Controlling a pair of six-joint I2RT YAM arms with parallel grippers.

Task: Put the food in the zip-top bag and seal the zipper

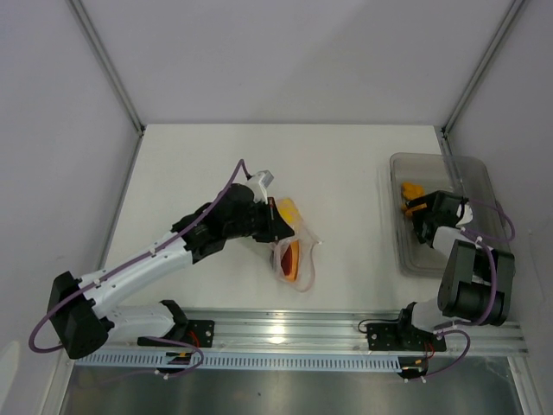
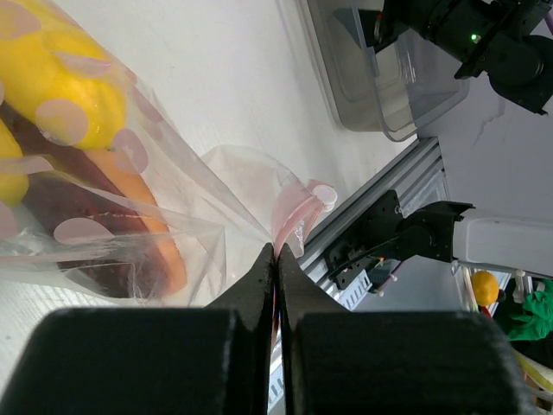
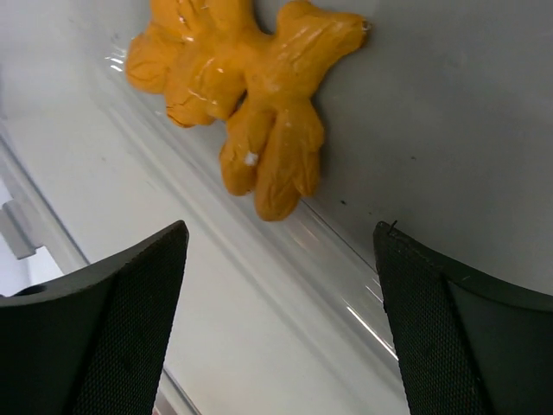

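A clear zip bag [image 2: 130, 216] with pale dots lies mid-table, holding yellow food [image 2: 69, 86] and an orange-edged dark item [image 2: 155, 242]. My left gripper is shut at the bag's mouth, with a thin bit of plastic seemingly between its tips. An orange piece of food [image 3: 268, 112], branched in shape, lies in the grey bin [image 1: 415, 255] at the right. My right gripper is down in that bin, fingers apart with nothing between them, just short of the orange piece.
The bin takes up the table's right end. The white table [image 1: 181, 164] is clear at the back and between bag and bin. Metal rails [image 1: 276, 324] run along the front edge.
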